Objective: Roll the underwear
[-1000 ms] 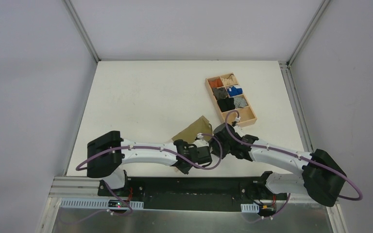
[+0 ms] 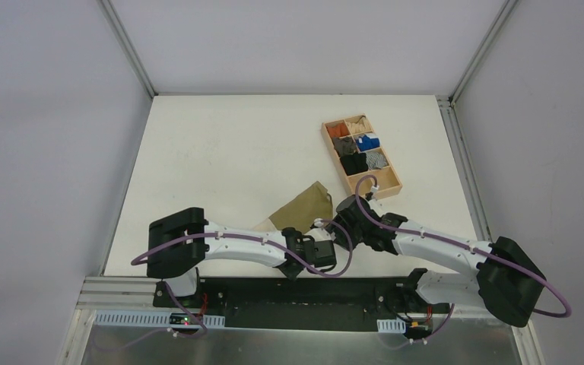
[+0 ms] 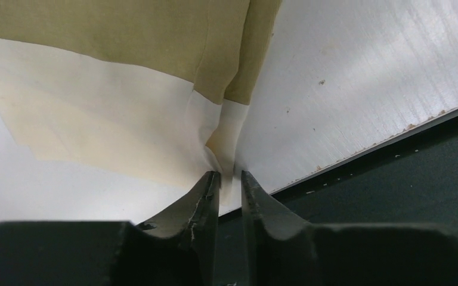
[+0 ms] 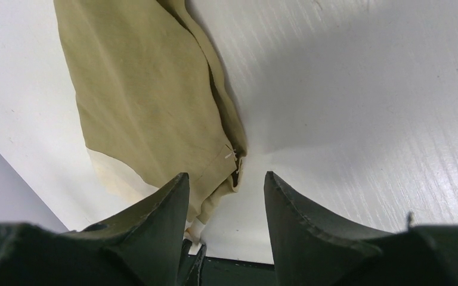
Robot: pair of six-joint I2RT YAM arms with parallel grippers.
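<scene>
An olive underwear with a cream band (image 2: 301, 207) lies flat near the table's front edge, partly under my arms, its side folded in a narrow strip. In the left wrist view, my left gripper has its fingertips a little apart at the folded cream end (image 3: 223, 152), cloth between them; whether they grip it is unclear. My right gripper stands open beside the folded olive edge (image 4: 223, 110), one finger over the cloth, the other over bare table.
A wooden divided box (image 2: 384, 182) with rolled clothes sits at the back right, close to my right arm. The table (image 2: 220, 144) is clear at back left. Its front edge drops to a dark strip.
My left arm has shifted slightly toward the front and right. My right gripper has moved a little toward the front. The box is unmoved.
</scene>
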